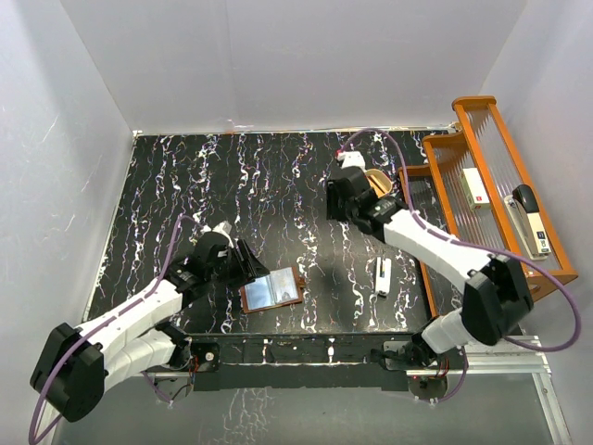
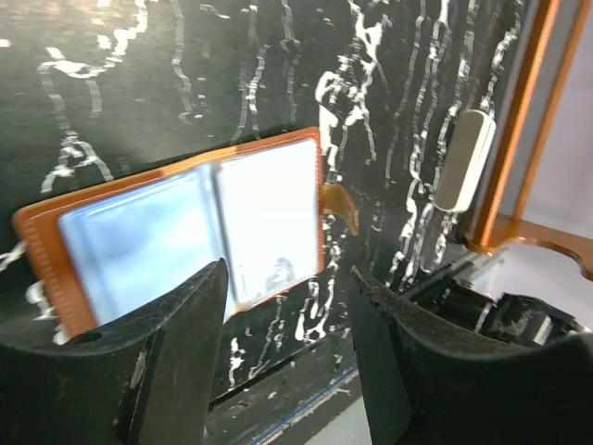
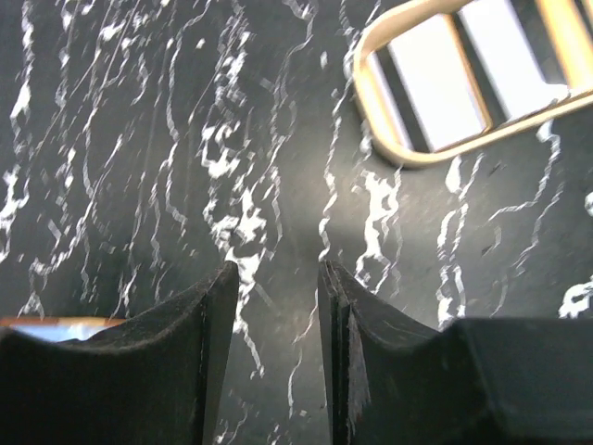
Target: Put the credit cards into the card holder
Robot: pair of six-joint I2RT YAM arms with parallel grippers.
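Note:
The open card holder (image 2: pixel 264 209), brown with clear and blue sleeves, lies flat at the front centre of the table. My left gripper (image 1: pixel 250 264) hangs over it, fingers apart with nothing visible between them. A tan tray (image 3: pixel 398 139) holding white and yellow cards (image 3: pixel 435 83) lies farther back right, partly hidden in the top view by my right arm. My right gripper (image 1: pixel 336 199) is above the table just left of that tray, fingers parted, with only tabletop visible between them.
A wooden shelf (image 1: pixel 497 130) with a small box (image 1: pixel 474 187) and other items stands along the right side. A slim white object (image 1: pixel 383 275) lies at the front right of the table. The back left is clear.

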